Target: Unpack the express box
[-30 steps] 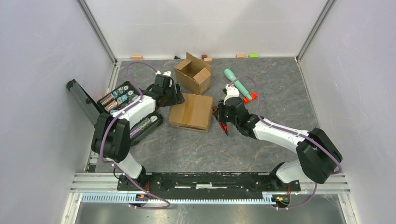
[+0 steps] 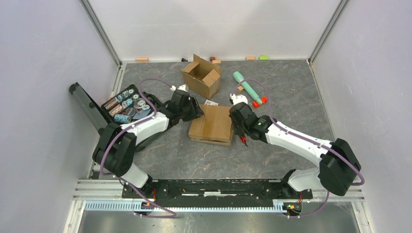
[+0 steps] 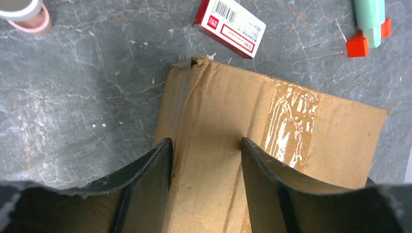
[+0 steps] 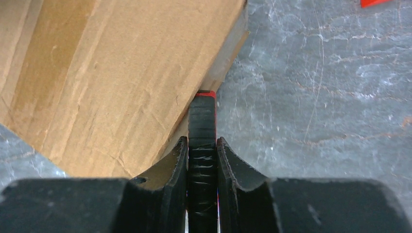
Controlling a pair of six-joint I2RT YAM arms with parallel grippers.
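Note:
A taped cardboard box (image 2: 210, 124) lies closed in the middle of the table. In the left wrist view its top carries a strip of shiny tape (image 3: 286, 128). My left gripper is at the box's left side, its fingers part open: one finger (image 3: 163, 158) is by the side wall and the other is over the top. On the right, my right gripper is shut on a black and red cutter (image 4: 202, 116). The cutter's far end is beside the box's right side, partly under the top's overhang; its blade is hidden.
Behind it stand an open, empty-looking carton (image 2: 201, 77) and a small red-white box (image 3: 232, 26). A green bottle-like tool (image 2: 248, 87) lies back right. At left is an open case of cans (image 2: 127, 104). The front table is clear.
The cardboard box has moved right and slightly toward the front, with my left gripper moving right alongside it. My right gripper and the cutter have shifted a little right.

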